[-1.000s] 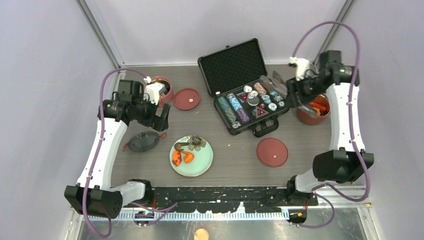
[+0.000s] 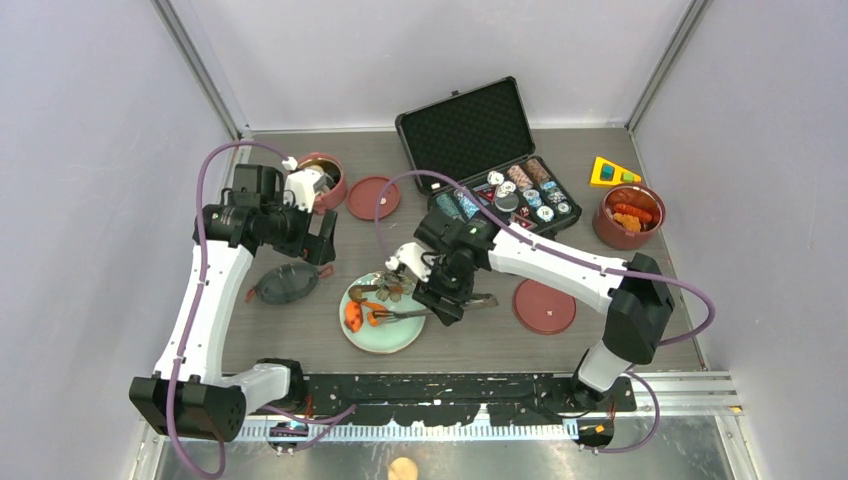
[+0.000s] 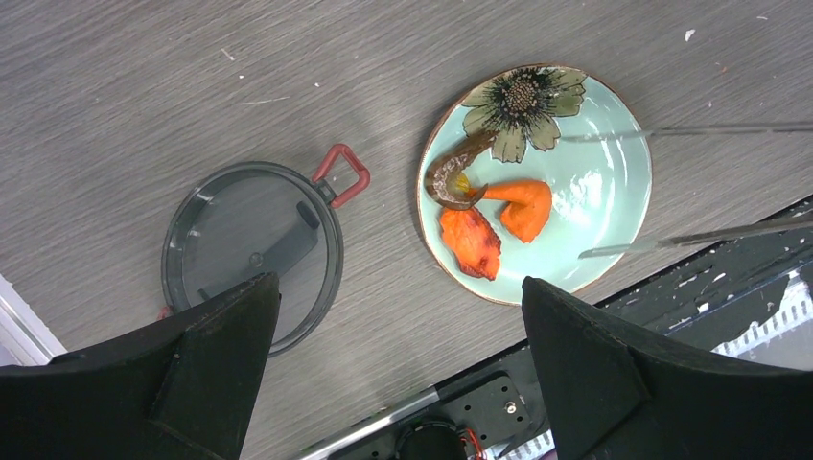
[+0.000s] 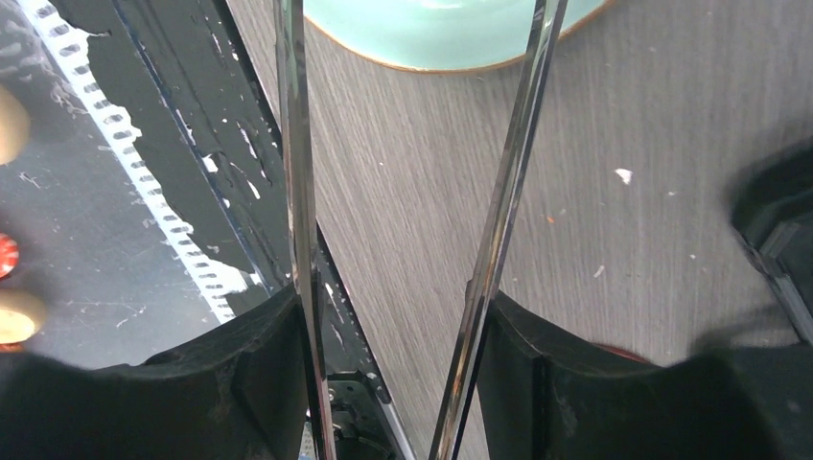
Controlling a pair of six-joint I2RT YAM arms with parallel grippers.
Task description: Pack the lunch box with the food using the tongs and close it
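A pale green plate holds an orange curved piece, a charred orange piece and a brown curved piece. My right gripper is closed around a pair of metal tongs. Their two arms stand spread in the right wrist view, and the tips reach over the plate's right side with nothing between them. To the plate's left, my left gripper hangs open and empty above the table. The right-hand pot contains orange and golden food.
An open black case filled with chips lies behind the plate. Beside the left gripper are a second pot, a red lid and a glass lid. Another red lid rests right of the tongs.
My right arm has swept left and toward the front, carrying the tongs from near the right-hand pot, across the case, to the plate. The left arm and the food stay nearly still.
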